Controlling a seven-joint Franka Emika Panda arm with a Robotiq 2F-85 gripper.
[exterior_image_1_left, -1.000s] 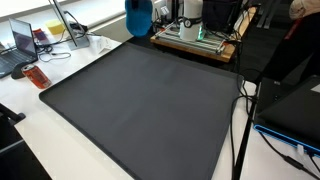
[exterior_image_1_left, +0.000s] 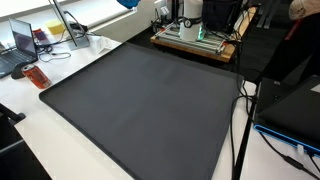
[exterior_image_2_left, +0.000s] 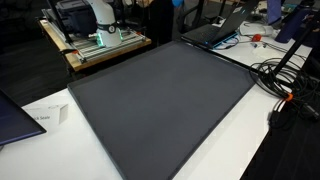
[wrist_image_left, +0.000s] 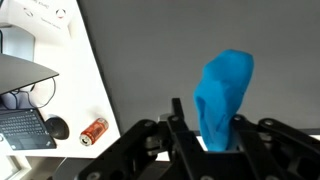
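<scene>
A soft-looking blue thing (wrist_image_left: 225, 85), perhaps cloth, stands out past my gripper in the wrist view. Its near end runs in between the fingers, and my gripper is part open, well above the dark mat (wrist_image_left: 150, 50). At the top edge of exterior view 1 only a small piece of the blue thing (exterior_image_1_left: 127, 3) shows, beyond the mat's far edge. Exterior view 2 has a bit of blue at its top edge, too small to tell what it is. The gripper itself lies outside both exterior views.
The dark mat (exterior_image_1_left: 150, 105) is bare. A red can (exterior_image_1_left: 36, 77) stands on the white table left of it, near a laptop (exterior_image_1_left: 24, 40) and a dark computer mouse. Cables (exterior_image_2_left: 285, 85) lie along one side. A wooden board with a metal frame on it sits behind the mat.
In exterior view 1 the blue thing has risen and shifted slightly left, so that most of it is now out of the frame. The can, laptop and mat have not moved.
</scene>
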